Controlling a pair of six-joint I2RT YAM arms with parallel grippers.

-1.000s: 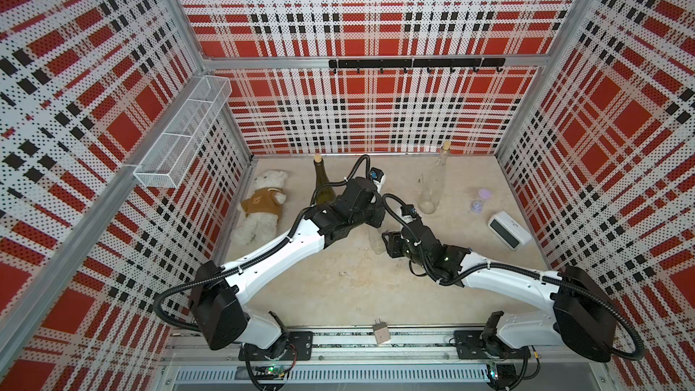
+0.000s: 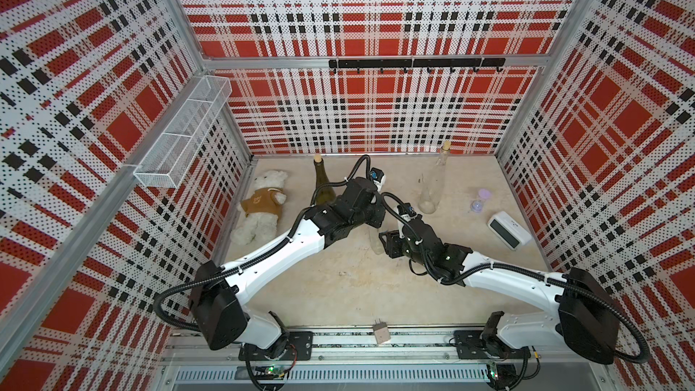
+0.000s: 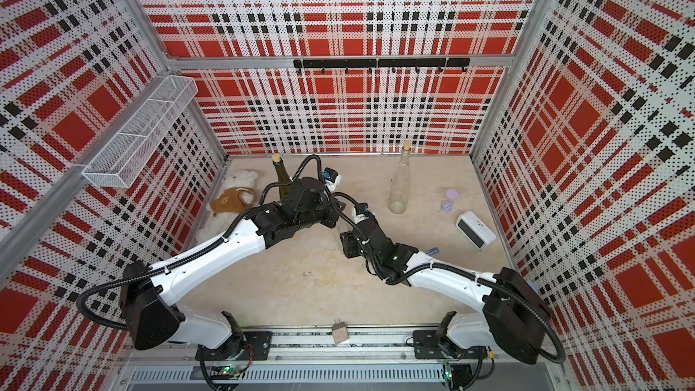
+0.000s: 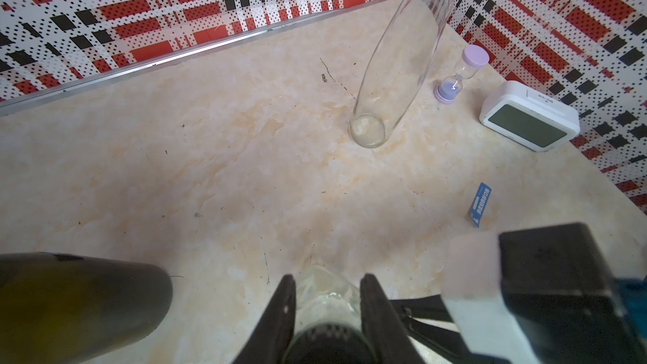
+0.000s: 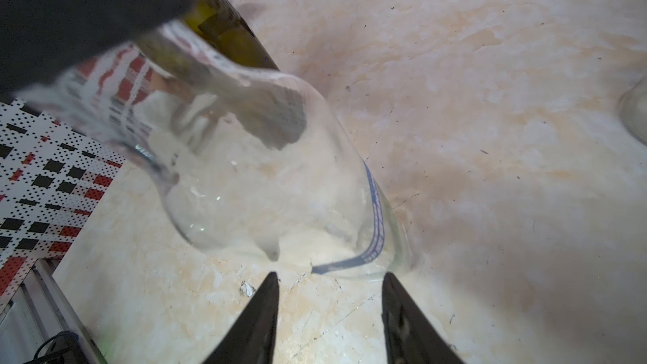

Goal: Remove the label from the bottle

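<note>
A clear bottle [image 5: 269,182] stands mid-table, its base on the tabletop. My left gripper is shut on its upper part. A thin blue strip of label [image 5: 374,229] curves round the bottle near its base in the right wrist view. My right gripper is open beside the bottle's lower part, with bare tabletop showing between its fingers. From above, both grippers hide much of the bottle. A small blue piece with white print [image 4: 480,204], perhaps torn label, lies on the table to the right.
A dark green bottle [image 2: 319,173] and a teddy bear [image 2: 262,202] are at the left. Another clear bottle [image 3: 399,188], an hourglass [image 3: 449,199] and a white clock [image 3: 475,229] stand at the right. The table's front is largely clear.
The left arm has stayed in place.
</note>
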